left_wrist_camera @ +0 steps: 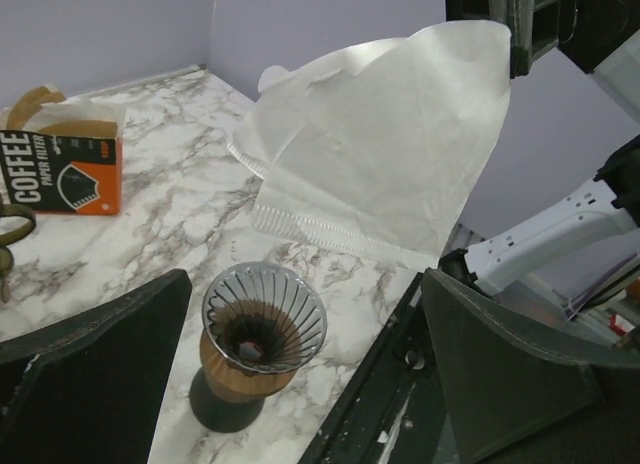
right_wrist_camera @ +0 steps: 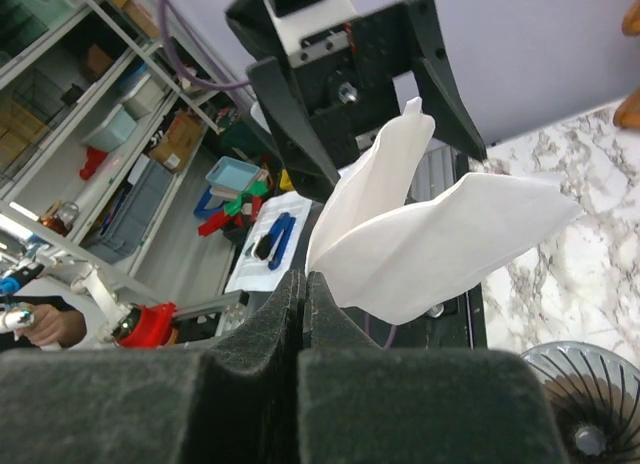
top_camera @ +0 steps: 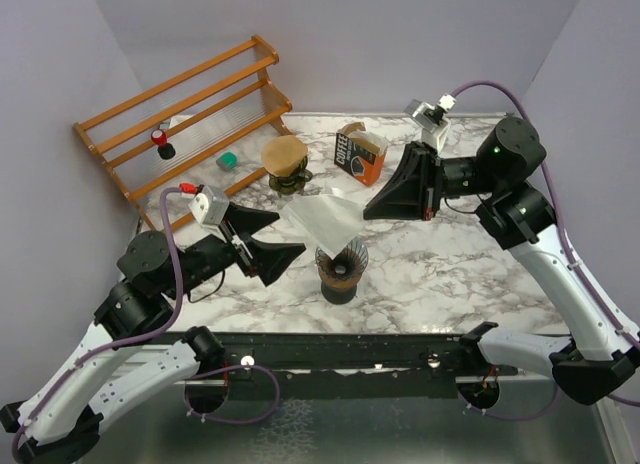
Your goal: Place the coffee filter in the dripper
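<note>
A white paper filter [top_camera: 325, 219] [left_wrist_camera: 370, 144] [right_wrist_camera: 420, 254] hangs above the dripper, pinched at its edge in my right gripper [top_camera: 370, 212], which is shut on it. The glass dripper [top_camera: 342, 264] sits on a wooden collar over a dark base; in the right wrist view its ribbed inside [right_wrist_camera: 560, 374] shows at the lower right. My left gripper [top_camera: 275, 239] stands open just left of the filter, with nothing between its fingers; in the left wrist view the filter is beyond its fingertips.
The coffee filter box [top_camera: 360, 159] [left_wrist_camera: 60, 169] stands at the back, beside a green pot with a tan lid [top_camera: 285, 154]. A wooden rack [top_camera: 180, 124] is at the back left. The marble counter is clear to the right of the dripper.
</note>
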